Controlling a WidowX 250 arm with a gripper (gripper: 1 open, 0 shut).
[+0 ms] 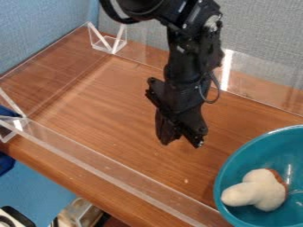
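Note:
My black gripper point(180, 133) hangs over the middle of the wooden table point(89, 97), pointing down and shut, with nothing visible between its fingers. At the lower right a teal bowl point(233, 160) holds a pale, mushroom-like soft object point(253, 190) with a brown part at one end. The gripper is left of the bowl and farther back, apart from it.
Clear low barriers run along the table's edges, with white corner brackets point(106, 44) at the back left and near left. A blue object point(7, 113) sits at the left edge. The wood left of the gripper is bare.

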